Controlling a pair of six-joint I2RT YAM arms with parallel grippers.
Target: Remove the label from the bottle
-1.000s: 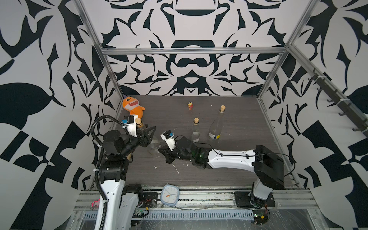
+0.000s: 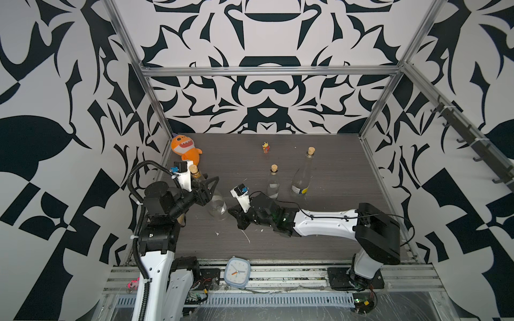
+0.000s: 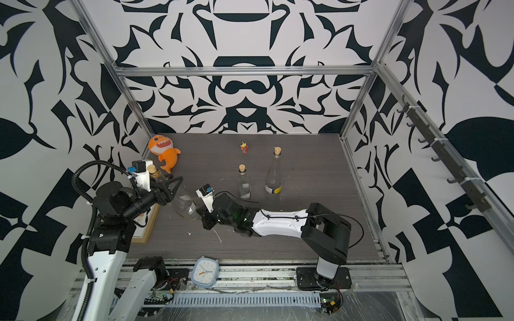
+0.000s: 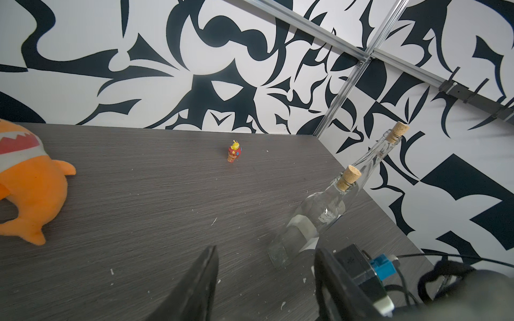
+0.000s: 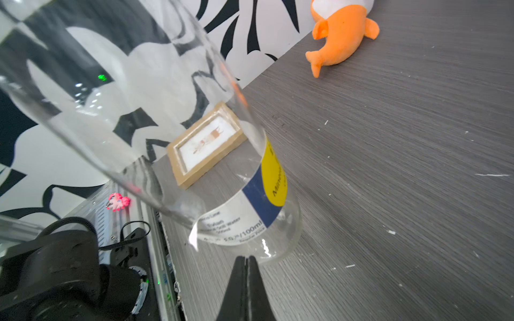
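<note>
A corked glass bottle (image 2: 217, 207) sits at my left gripper, its neck and shoulder partly hidden by it. Low on its body, the right wrist view shows a white, blue and yellow label (image 5: 235, 218), on the glass with one corner lifted at the left. My right gripper is shut just below that label, and nothing shows between its fingers. The left gripper has its fingers (image 4: 199, 278) apart. The left wrist view does not show this bottle between them, so I cannot tell whether they grip it.
A small corked bottle (image 2: 273, 187) and a taller one (image 2: 302, 179) stand behind the right arm. An orange shark toy (image 2: 187, 149) sits back left, a tiny figurine (image 2: 266, 147) at the back. A wooden frame (image 3: 145, 227) lies left, beside the arm. White scraps dot the table.
My right gripper has drawn a little to the right, widening the space to the left gripper. The bottle's lower body has shifted slightly right. The left arm looks still.
</note>
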